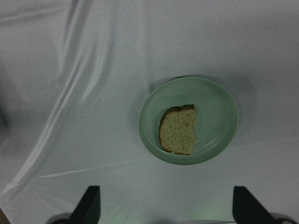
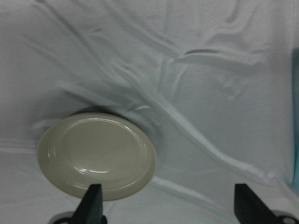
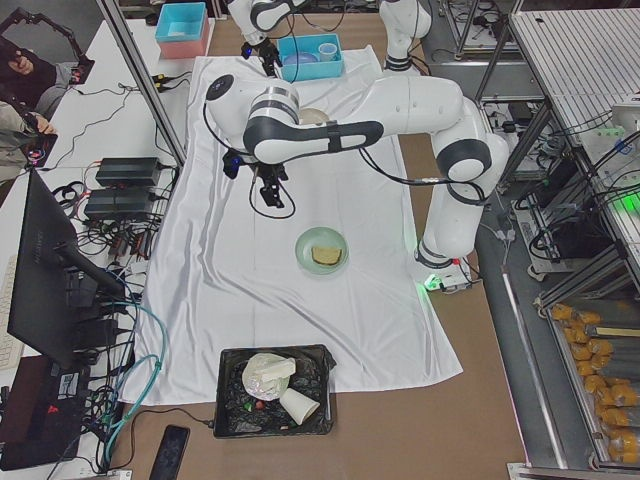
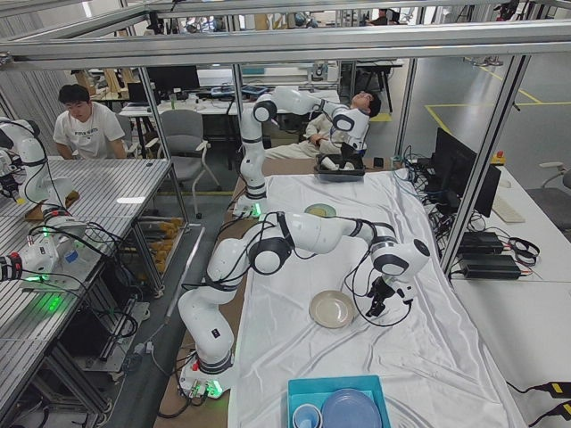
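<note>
A bread slice point(image 1: 177, 130) lies on a green plate point(image 1: 215, 135), which rests on the white cloth point(image 3: 250, 300). My left gripper point(image 3: 255, 185) hangs above the cloth, up and left of that plate in the camera left view; its fingers are apart with nothing between them in the left wrist view. My right gripper is also open and empty, above the cloth by a bare beige plate point(image 2: 97, 154), as the right wrist view shows.
A black tray point(image 3: 230, 390) with a bag and a white cup sits at one end. A blue bin point(image 4: 303, 388) with a blue plate and cup sits at the other. Monitors and cables line one long side; much cloth is clear.
</note>
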